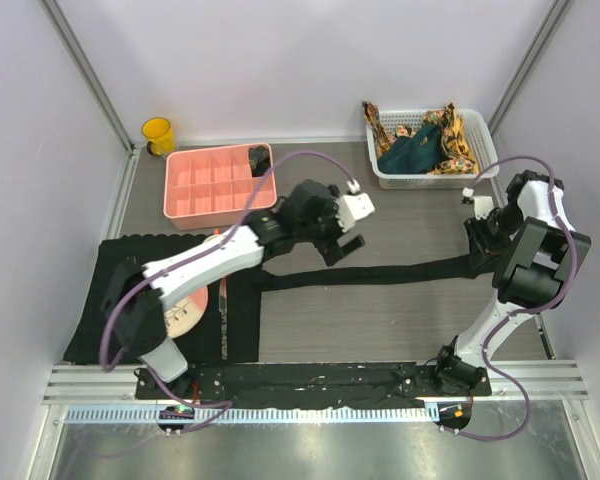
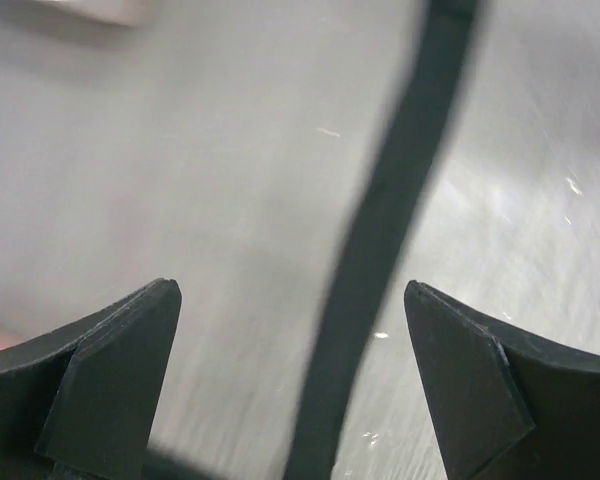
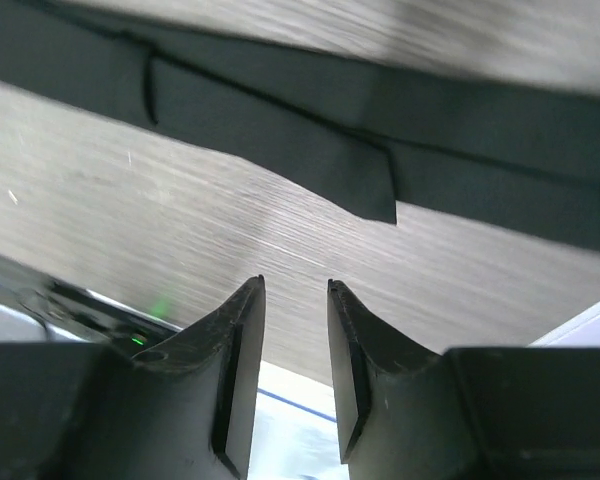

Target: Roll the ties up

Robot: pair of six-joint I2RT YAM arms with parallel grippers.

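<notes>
A long dark tie (image 1: 380, 276) lies flat across the table from the black mat to the right side; in the left wrist view its strip (image 2: 370, 260) runs away from the camera, and in the right wrist view its folded end (image 3: 260, 130) shows. My left gripper (image 1: 340, 230) is raised above the tie, open, fingertips (image 2: 140, 330) apart with nothing between them. My right gripper (image 1: 480, 240) hangs over the tie's right end, fingers part open and empty, with the tie just beyond the tips.
A white basket (image 1: 430, 178) of patterned and teal cloths stands at the back right, a pink divided box (image 1: 205, 190) at the back left beside a yellow mug (image 1: 158, 136). A black mat (image 1: 110, 310) with a plate lies at the left.
</notes>
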